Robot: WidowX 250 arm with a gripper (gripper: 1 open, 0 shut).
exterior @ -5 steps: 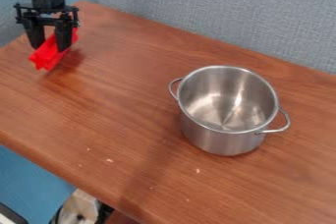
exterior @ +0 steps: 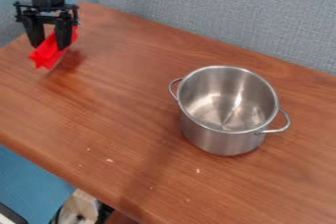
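Observation:
My black gripper (exterior: 50,33) is at the upper left, pointing down over the table's far left part and shut on a red object (exterior: 46,55). The object's exact shape is partly hidden by the fingers; its lower end hangs just above or on the wood, which I cannot tell for sure.
A steel pot (exterior: 226,125) with two handles stands on the wooden table (exterior: 151,184) at the right. A grey padded wall (exterior: 223,12) runs along the back. The middle of the table is clear. The left edge borders a blue surface.

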